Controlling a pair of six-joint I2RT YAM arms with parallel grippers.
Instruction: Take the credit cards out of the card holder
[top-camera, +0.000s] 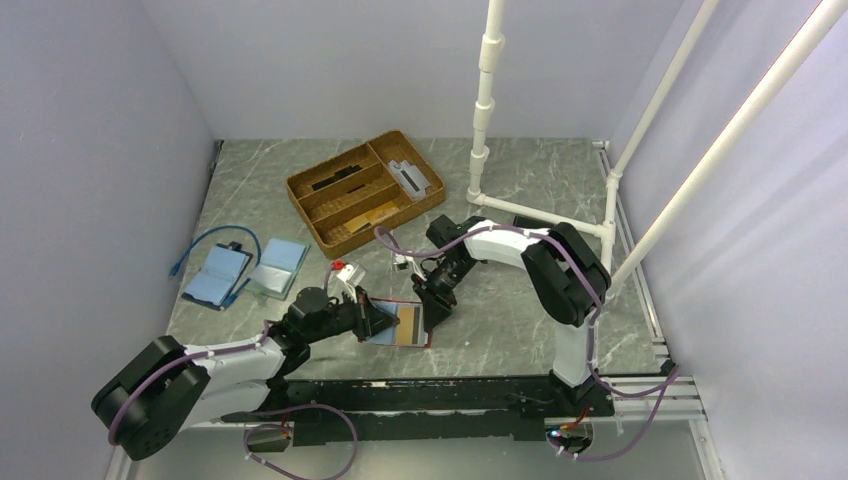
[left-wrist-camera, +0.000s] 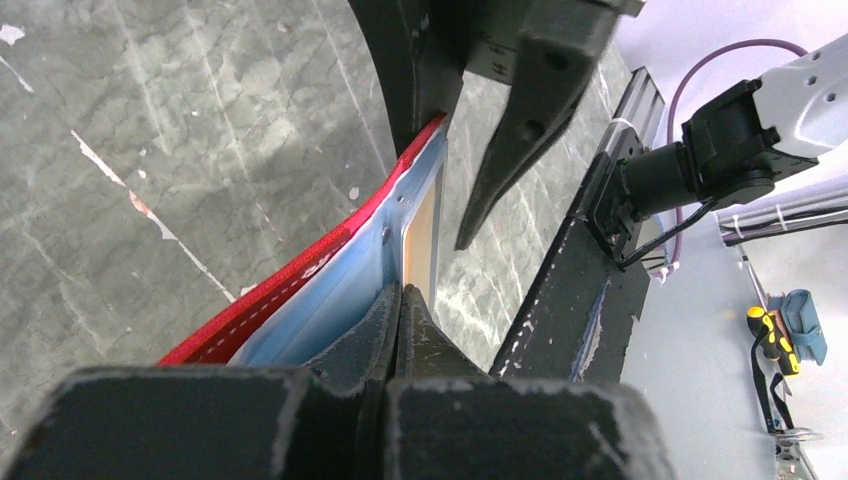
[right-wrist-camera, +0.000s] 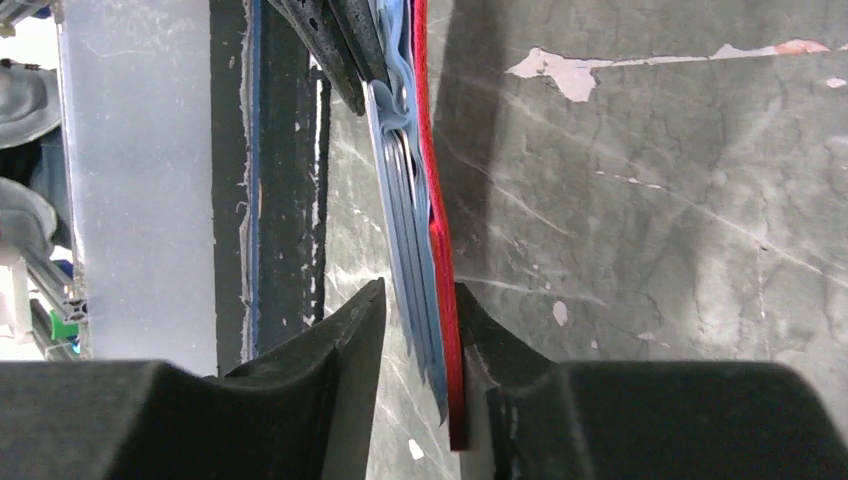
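The red card holder (top-camera: 410, 325) with pale blue sleeves and a tan card stands on edge between my two grippers, low in the middle of the top view. My left gripper is shut at the blue sleeves (left-wrist-camera: 350, 280), beside the tan card (left-wrist-camera: 420, 235). My right gripper is part open around the holder's far end, its fingers either side of the red cover and layered sleeves; in the left wrist view its dark fingers straddle that end.
A wicker tray (top-camera: 340, 225) with dividers lies behind. Two blue holders (top-camera: 215, 275) and a blue cord lie at the left. A white pipe frame (top-camera: 540, 213) stands at back right; the table's front edge is close.
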